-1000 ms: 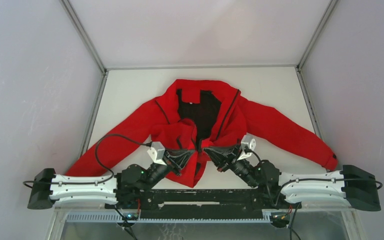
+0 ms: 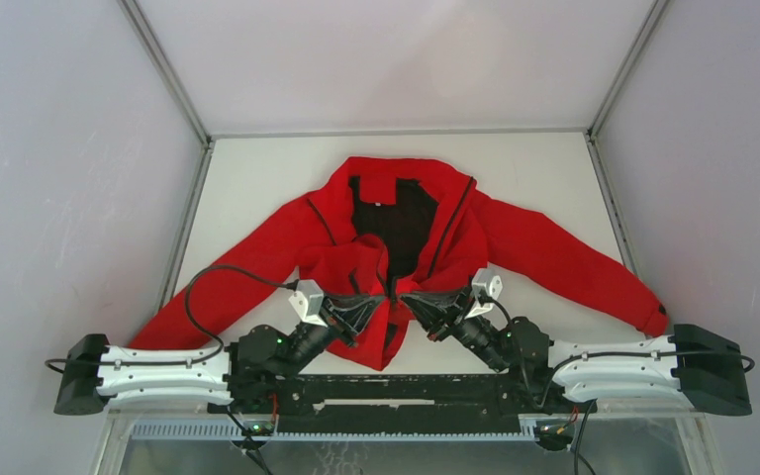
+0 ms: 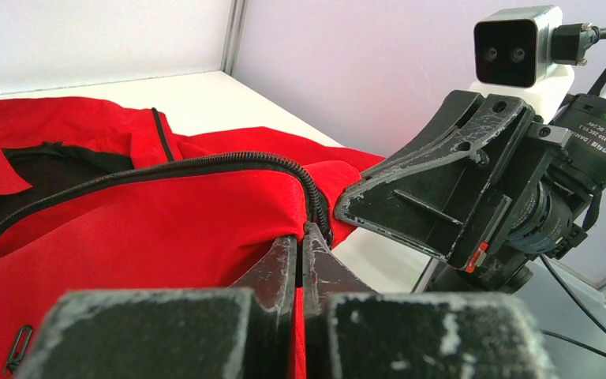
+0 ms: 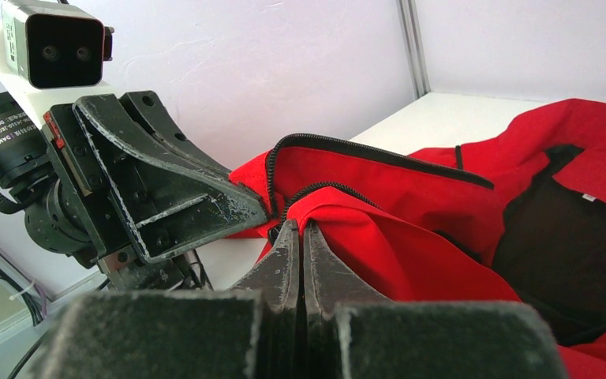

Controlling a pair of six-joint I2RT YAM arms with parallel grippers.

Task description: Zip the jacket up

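Observation:
The red jacket (image 2: 257, 252) lies spread on the table with its front open and its black lining (image 2: 406, 223) showing. My left gripper (image 2: 384, 297) and right gripper (image 2: 402, 295) face each other closely at the lower front. In the left wrist view, the left fingers (image 3: 280, 264) are shut on the red cloth edge beside a raised black zipper strip (image 3: 245, 160). The right fingers (image 4: 327, 264) pinch a red fold, with toothed zipper edges (image 4: 363, 147) arching behind it. Whether a slider sits between the fingertips is hidden.
Both sleeves reach outward, the right sleeve (image 2: 574, 257) toward the table's right edge. A small pocket zipper pull (image 3: 20, 347) hangs at lower left in the left wrist view. Bare white table (image 2: 277, 158) lies behind the collar, and walls close the sides and back.

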